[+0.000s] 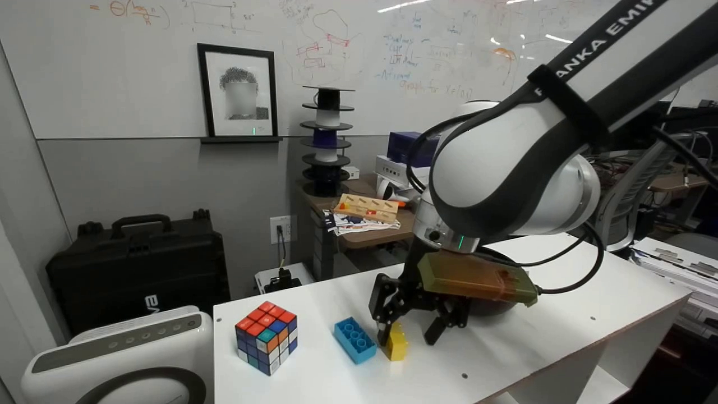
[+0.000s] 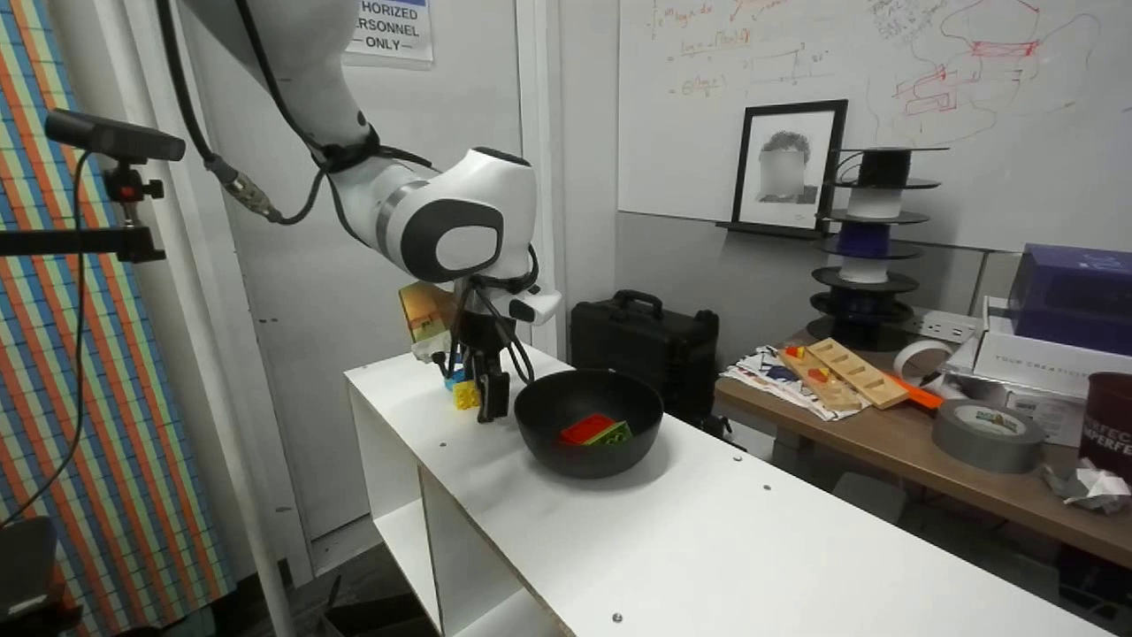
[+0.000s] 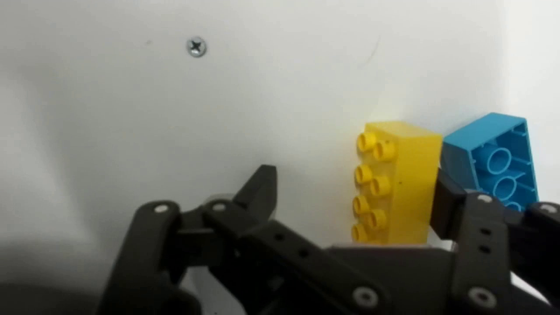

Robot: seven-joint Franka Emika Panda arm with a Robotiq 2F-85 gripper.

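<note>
A yellow brick (image 3: pixel 414 194) lies on its side on the white table (image 3: pixel 294 78), its studs facing left in the wrist view. My gripper is lowered around it, part open. The right finger (image 3: pixel 446 202) is up against the brick's flat side, while a clear gap separates the left finger (image 3: pixel 265 189) from the studs. Just beyond the right finger is a blue brick (image 1: pixel 355 340), hollow side up. A black bowl (image 2: pixel 589 458) stands near the gripper, with a red brick (image 2: pixel 586 428) and a green brick (image 2: pixel 611 433) inside.
A Rubik's cube (image 1: pixel 266 336) sits left of the blue brick, near the table's end. Screw heads (image 3: pixel 196 47) dot the tabletop. Past the bowl in exterior view 2, the table surface is clear. The long front edge runs close to the bricks.
</note>
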